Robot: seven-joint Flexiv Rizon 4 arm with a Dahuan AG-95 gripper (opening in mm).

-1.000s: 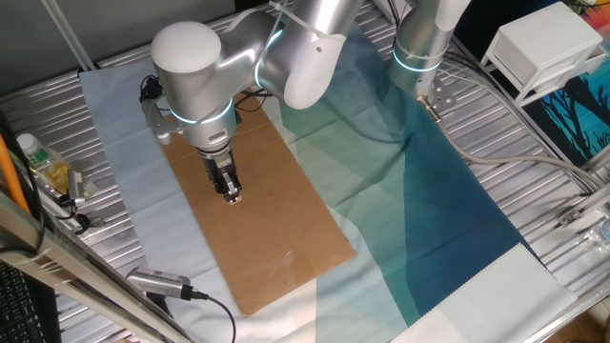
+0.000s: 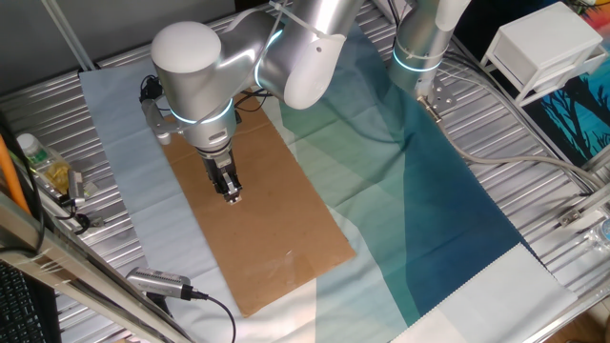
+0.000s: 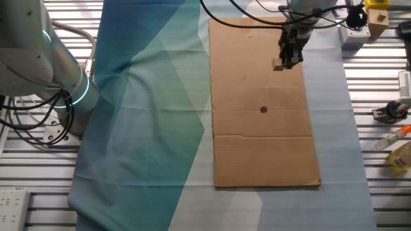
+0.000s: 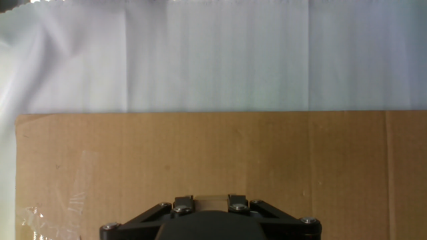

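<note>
My gripper (image 2: 232, 197) hangs over the brown cardboard sheet (image 2: 272, 238), fingers pointing down. In exterior view 2 a small light wooden block (image 3: 277, 64) shows at the fingertips of the gripper (image 3: 287, 64). Between the two black fingers in the wrist view lies a tan face of the wooden block (image 4: 211, 203), so the fingers are shut on it. How high the block is above the cardboard is hard to tell. A dark round spot (image 3: 263, 110) marks the cardboard, away from the block.
Blue and green cloth (image 2: 448, 219) lies under the cardboard, mostly bare. The base of my own arm (image 2: 419, 57) rises at the back. Bottles (image 3: 401, 157) and a grey device (image 2: 158, 281) with a cable stand near the side edge. Cables (image 3: 257, 24) loop by the wrist.
</note>
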